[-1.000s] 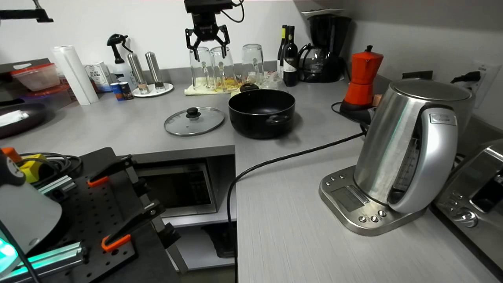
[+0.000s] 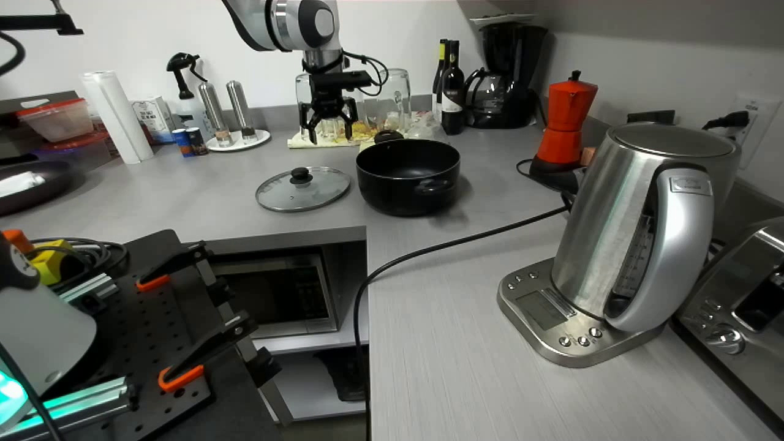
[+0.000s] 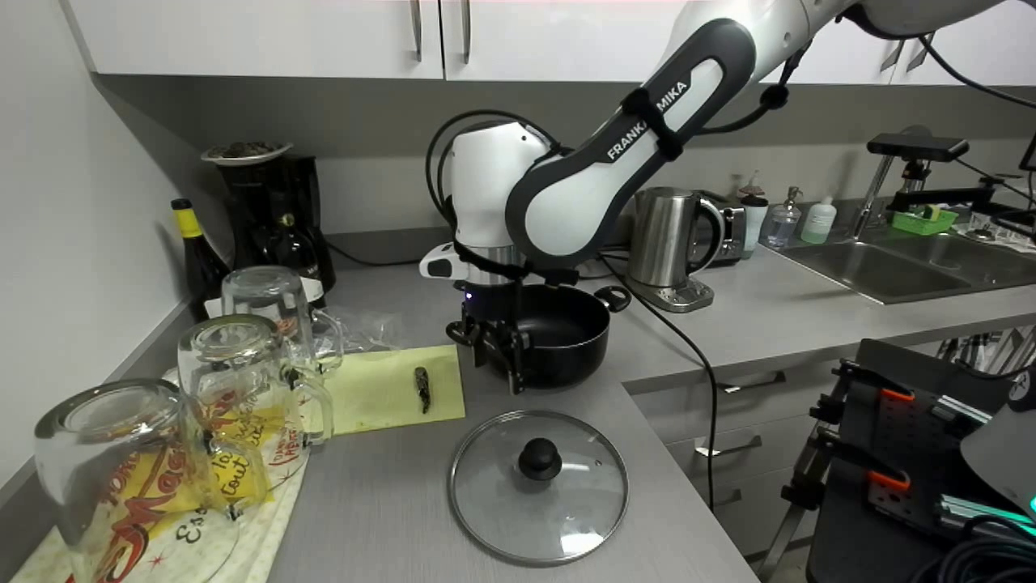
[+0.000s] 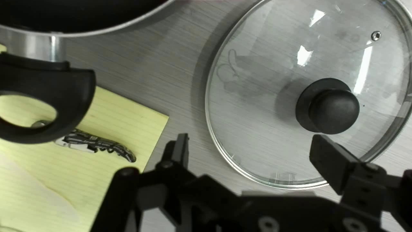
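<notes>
My gripper is open, its black fingers (image 4: 180, 150) wide apart with nothing held between them. In the wrist view, the glass lid (image 4: 262, 127) with its round black knob (image 4: 335, 111) lies flat on the counter, below and ahead of the fingers. Left of it is the black pot (image 4: 116, 27), only partly in frame, whose loop handle (image 4: 83, 92) overhangs yellow lined paper (image 4: 146, 120). A small dark corkscrew (image 4: 112, 145) rests on that paper, one end near the handle. Exterior view 1 has the gripper (image 2: 331, 135) above the counter behind the lid (image 2: 305, 191).
Upturned glass mugs (image 3: 233, 389) stand along the wall side. Wine bottles (image 2: 452, 92) and a coffee maker (image 2: 507, 81) are at the back. A kettle (image 2: 603, 228) and its black cable (image 2: 441, 250) occupy the right counter. Left of the lid the counter is mostly clear.
My gripper has come down from above the mugs to a lower height, with the arm now showing above it. The lid and pot have not moved.
</notes>
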